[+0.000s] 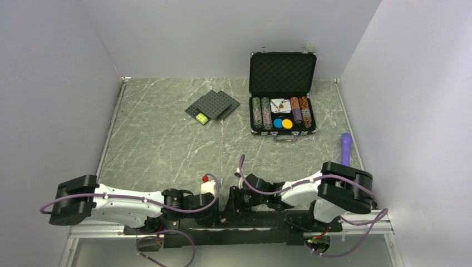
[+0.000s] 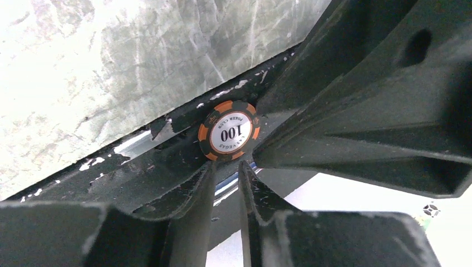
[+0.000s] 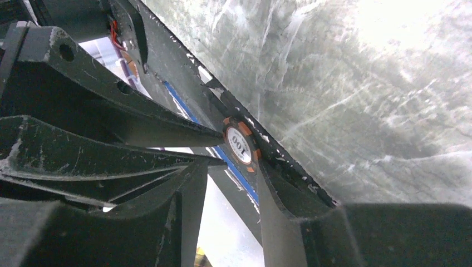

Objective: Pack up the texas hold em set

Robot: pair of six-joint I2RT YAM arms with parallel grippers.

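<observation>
An orange 100 chip lies flat on the black strip along the table's front edge, also seen in the right wrist view (image 3: pixel 241 146). My left gripper is just beside it, fingertips close together with a narrow gap. My right gripper is by the same chip, fingers part open, one tip at the chip's edge; whether it touches is unclear. The other gripper's fingers reach close to the chip in each wrist view. The open case (image 1: pixel 283 72) at the back right holds chip stacks, cards and two discs (image 1: pixel 287 123).
Dark foam pads (image 1: pixel 214 103) with a yellow-green object (image 1: pixel 201 118) lie at the back centre. A purple object (image 1: pixel 345 146) lies at the right edge. The middle of the table is clear. Both arms crowd together at the front.
</observation>
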